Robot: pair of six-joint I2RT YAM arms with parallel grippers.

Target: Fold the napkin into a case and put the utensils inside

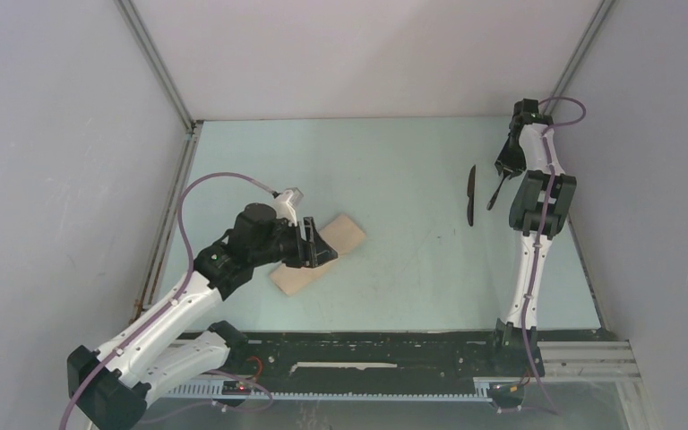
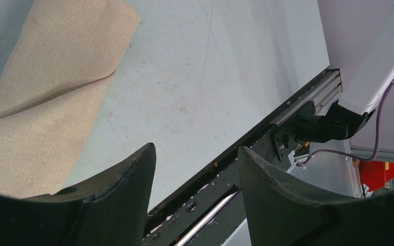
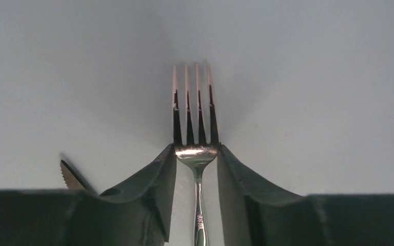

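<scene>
A folded beige napkin (image 1: pixel 340 233) (image 2: pixel 66 51) lies left of the table's middle, creased across, under my open left gripper (image 1: pixel 313 242); nothing sits between its fingers. On the right, a dark-looking knife (image 1: pixel 470 195) lies lengthwise beside a fork (image 1: pixel 494 195) (image 3: pixel 196 156). My right gripper (image 1: pixel 505 168) is down at the fork, fingertips either side of the base of the tines; whether they grip it I cannot tell. The knife's serrated tip (image 3: pixel 71 177) shows at lower left of the right wrist view.
The pale table (image 1: pixel 394 278) is clear in the middle and along the back. Walls (image 1: pixel 654 215) stand close on both sides, with a metal rail (image 1: pixel 170 197) along the left edge.
</scene>
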